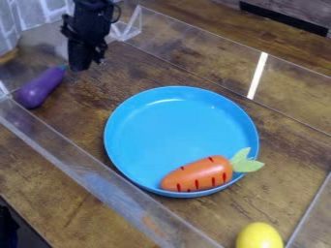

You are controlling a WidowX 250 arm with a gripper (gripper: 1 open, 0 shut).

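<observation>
The black gripper (80, 56) hangs at the top left over the wooden table, shut, with nothing visible between its fingers. Just below and left of it lies a purple eggplant (39, 87). A blue plate (168, 126) sits in the middle, and an orange toy carrot (196, 175) with green leaves rests on its lower right part.
A yellow lemon-like object (258, 235) is at the bottom right. Clear low walls (116, 194) border the table area. Bare wood (233, 97) lies right of and above the plate.
</observation>
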